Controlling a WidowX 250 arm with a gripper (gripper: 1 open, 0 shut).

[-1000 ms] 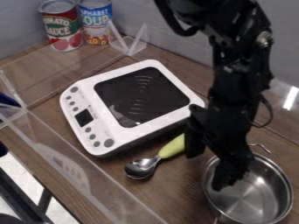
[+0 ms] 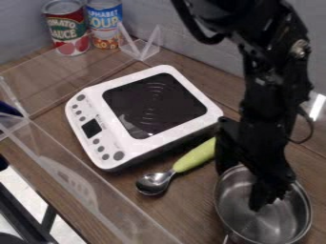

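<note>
My black gripper [image 2: 254, 181] reaches down into the steel pot [image 2: 287, 219] at the lower right, over its rear part; whether its fingers are open or shut is hidden in the dark shape. A spoon [image 2: 156, 181] with a green handle lies on the wooden counter between the pot and the white induction cooker [image 2: 102, 131].
A tomato sauce can [image 2: 67, 27] and a soup can [image 2: 105, 24] stand at the back left. Clear plastic pieces lie along the left. The counter's front edge is at the lower left. Some bare wood [image 2: 128, 219] is left of the pot.
The pot has shifted slightly left and toward the back since about a second ago, with my gripper over it. More of the spoon's green handle shows than a second ago.
</note>
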